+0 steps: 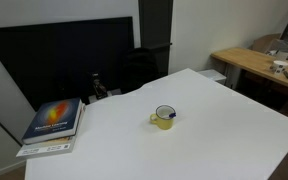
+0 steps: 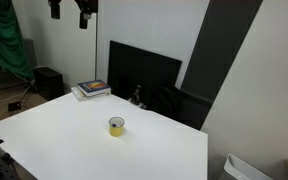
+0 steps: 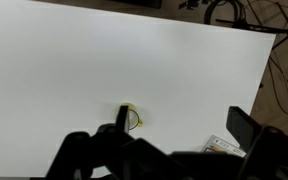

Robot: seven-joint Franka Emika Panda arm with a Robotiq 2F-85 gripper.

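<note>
A yellow mug (image 1: 163, 123) with a pale inside stands upright on the white table (image 1: 214, 130), its handle toward the left in exterior view 1. Something small and dark blue (image 1: 172, 115) shows at its rim; I cannot tell what it is. In exterior view 2 the mug (image 2: 116, 130) is near the middle of the tabletop. My gripper (image 2: 69, 18) hangs high above the table at the top of that view, open and empty. From the wrist, part of the mug (image 3: 134, 119) appears far below, partly hidden behind the dark gripper parts.
Two stacked books (image 1: 54, 122) lie at the table's left edge in exterior view 1. Behind the table are a dark screen (image 1: 64, 60) and some dark items. A wooden table (image 1: 254, 62) stands at the right. Around the mug, the white surface is clear.
</note>
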